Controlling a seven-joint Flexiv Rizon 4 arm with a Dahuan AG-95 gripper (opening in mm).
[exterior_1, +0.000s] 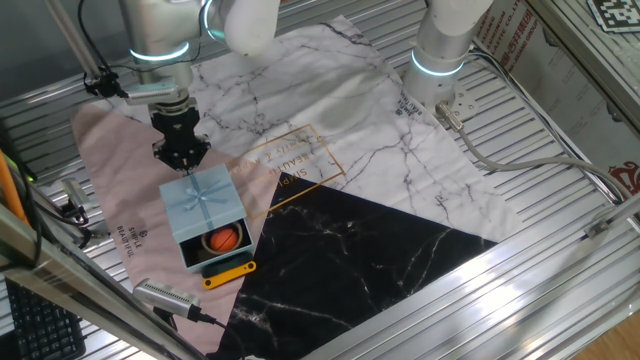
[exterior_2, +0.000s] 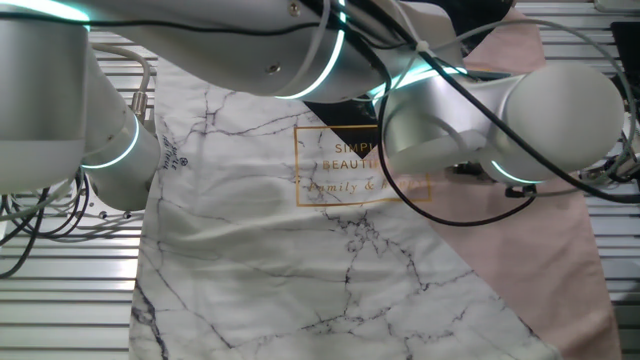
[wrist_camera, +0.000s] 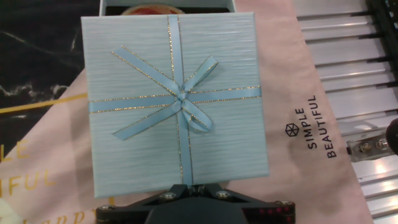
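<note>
A light blue gift-box lid (wrist_camera: 137, 74) with a ribbon bow fills the middle of the wrist view. It covers the back of the blue box (exterior_1: 205, 262), whose front part is uncovered. An orange ball-like item (exterior_1: 224, 239) shows inside that opening, within a tan ring. My gripper (exterior_1: 182, 167) is at the lid's back edge, pointing down. In the wrist view its fingertips come together right at that edge, shut on the lid; the grip itself is mostly hidden. Exterior view 2 has the box and gripper hidden by the arm.
A yellow-and-black tool (exterior_1: 230, 275) lies against the box front. Nearby stands a grey cabled device (exterior_1: 167, 298), with a keyboard (exterior_1: 45, 325) at the lower left. The marble cloth (exterior_1: 300, 85) on the right is bare.
</note>
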